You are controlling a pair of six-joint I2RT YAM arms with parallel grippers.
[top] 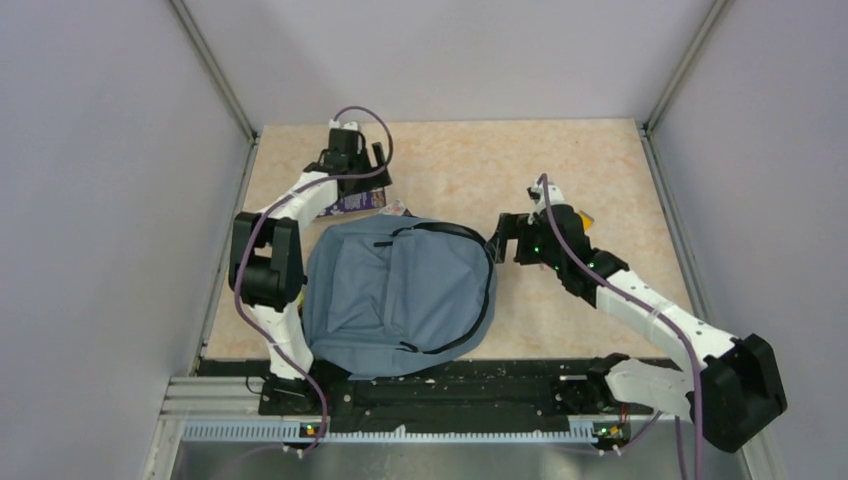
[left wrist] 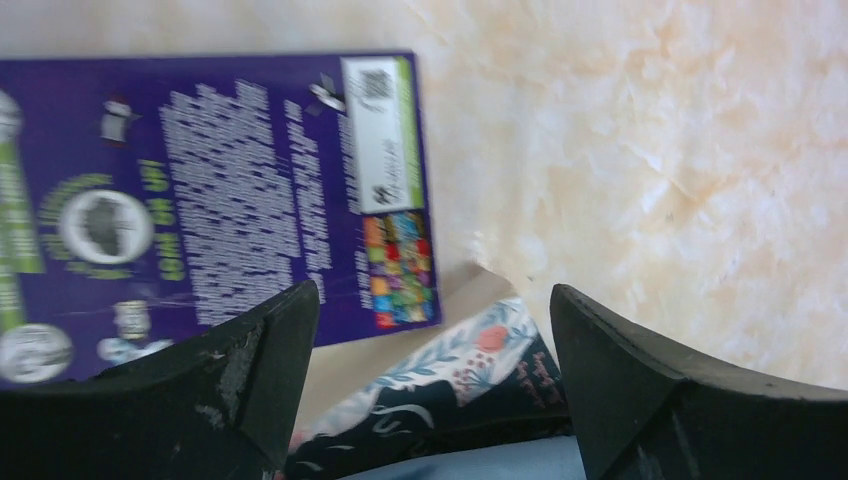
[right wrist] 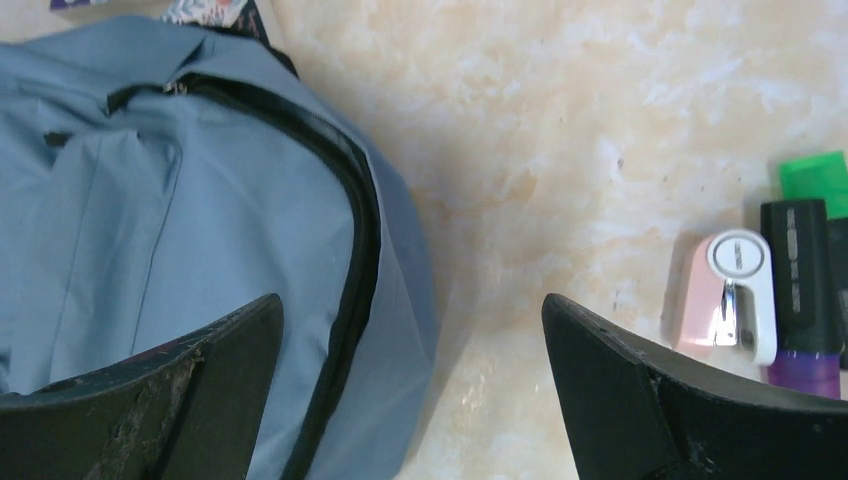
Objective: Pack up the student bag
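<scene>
The blue-grey bag [top: 360,290] lies flat at the front left of the table, its black zip [right wrist: 365,230] curving round the right side. Behind it is a purple book [left wrist: 230,190] with printed text. A floral-patterned item [left wrist: 490,350] lies between book and bag, partly hidden by the left fingers. My left gripper hovers over the book's right end, open and empty. To the right of the bag my right gripper hangs open, with nothing held. In the right wrist view are a pink-and-white sharpener-like item [right wrist: 738,260] and a black-and-purple marker [right wrist: 800,290].
A green item [right wrist: 815,180] lies beside the marker, cut off by the view's edge. Something yellow [top: 585,222] shows behind the right arm, and another yellow bit [top: 300,298] beside the left arm. The table's back middle is bare.
</scene>
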